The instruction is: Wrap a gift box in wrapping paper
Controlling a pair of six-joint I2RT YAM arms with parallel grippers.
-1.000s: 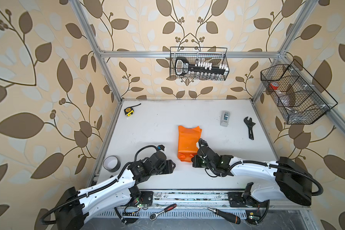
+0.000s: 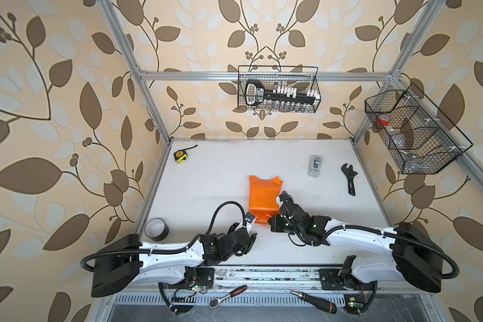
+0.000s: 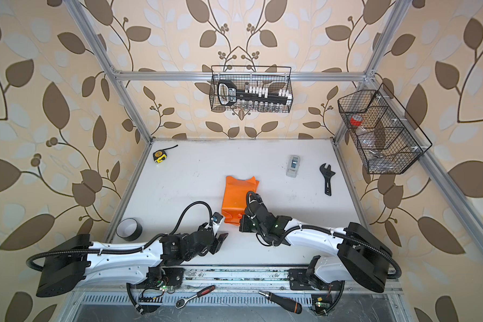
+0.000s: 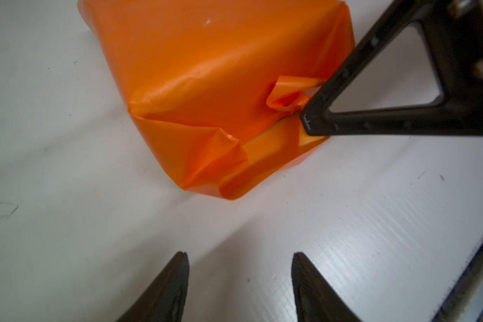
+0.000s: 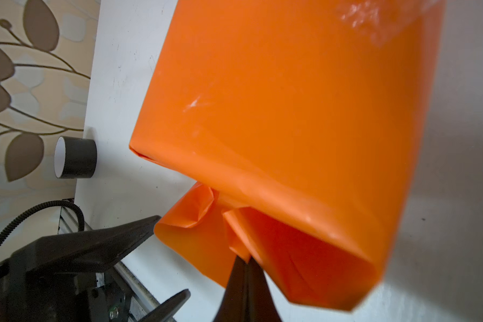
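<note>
The box lies wrapped in orange paper at mid-table, its near end left with loose, crumpled flaps. In the right wrist view, a folded near flap sticks out below the box. My right gripper is shut, its tips at that flap's fold; whether paper is pinched between them cannot be told. My left gripper is open with only bare table between its fingertips, just short of the near end. From the left wrist camera, the lower flap curves up toward the right gripper's finger.
A roll of tape stands at the table's left edge. Tape measure, grey device and wrench lie toward the back. Bare table surrounds the package at the left and behind.
My left gripper has moved right and turned, coming closer to the package's near end. The right arm has shifted only slightly, and the package stays in place.
</note>
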